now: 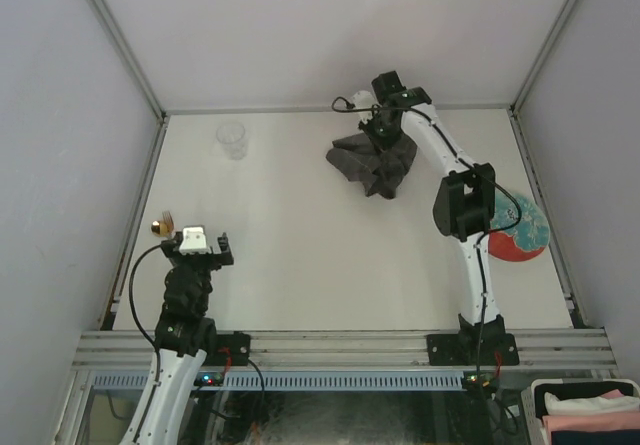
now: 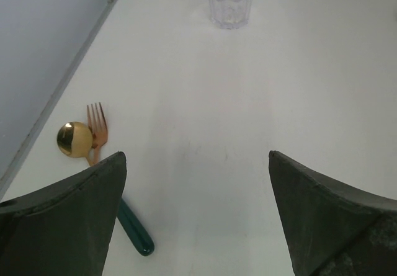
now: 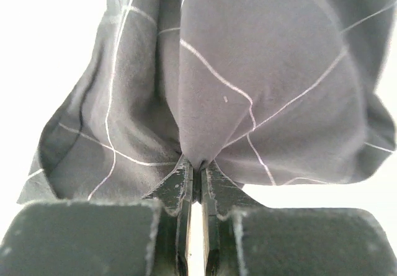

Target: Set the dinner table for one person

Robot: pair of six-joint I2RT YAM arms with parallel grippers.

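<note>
My right gripper is shut on a dark grey cloth (image 3: pixel 260 71) with thin white lines, pinching a bunched fold. From above, the crumpled cloth (image 1: pixel 370 165) lies at the back, right of centre. My left gripper stands open over the table's left side, nothing between its fingers. Left of it lie a gold spoon (image 2: pixel 75 140) with a dark green handle and a copper-coloured fork (image 2: pixel 98 126), crossing each other. A clear glass (image 1: pixel 232 140) stands at the back left. At the right edge, the right arm partly covers a round turquoise-and-red item (image 1: pixel 525 227).
The middle of the white table (image 1: pixel 300 235) is bare. Walls close in the left, back and right sides. A bin (image 1: pixel 590 415) of folded cloths sits outside the table at the front right.
</note>
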